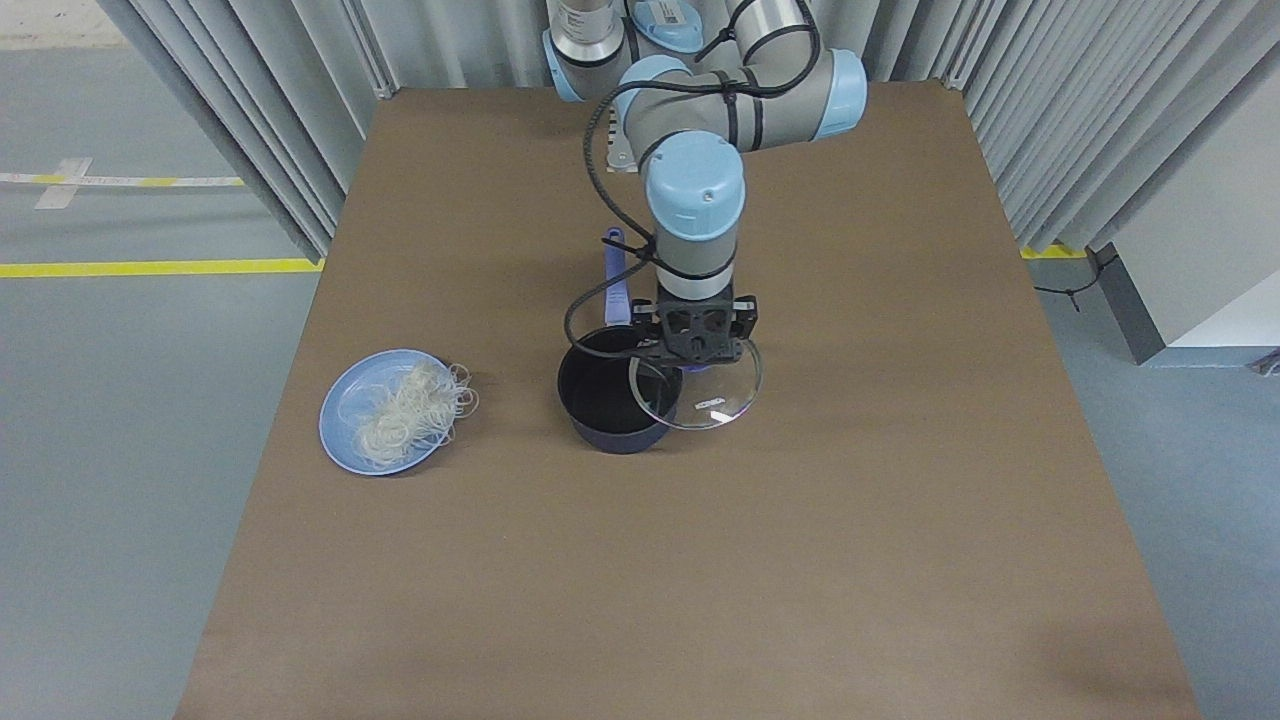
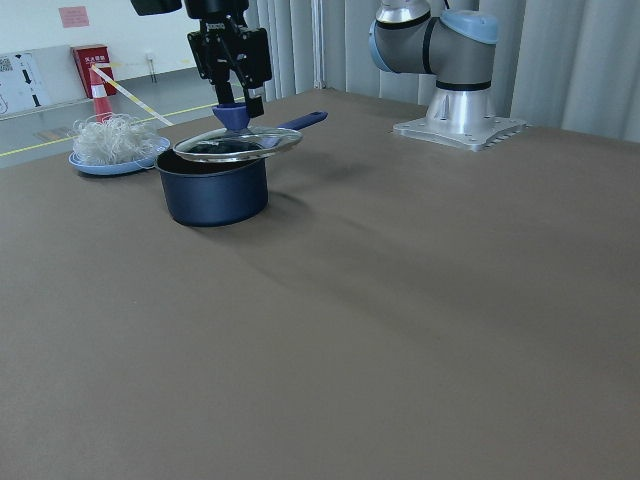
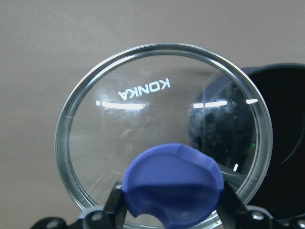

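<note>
My gripper (image 2: 236,95) is shut on the blue knob (image 3: 172,181) of a glass pot lid (image 1: 708,408), holding it above the dark pot (image 2: 215,198). The lid is shifted off the pot's mouth, uncovering part of the black inside (image 3: 286,105). In the front view the lid sits toward the pot's right. The pot's blue handle (image 1: 615,275) points toward the back of the table.
A blue plate (image 1: 348,438) with pale noodle-like strands (image 1: 414,408) lies left of the pot. The table (image 1: 900,504) is clear at the front and right. The arm's base (image 2: 460,125) stands at the back.
</note>
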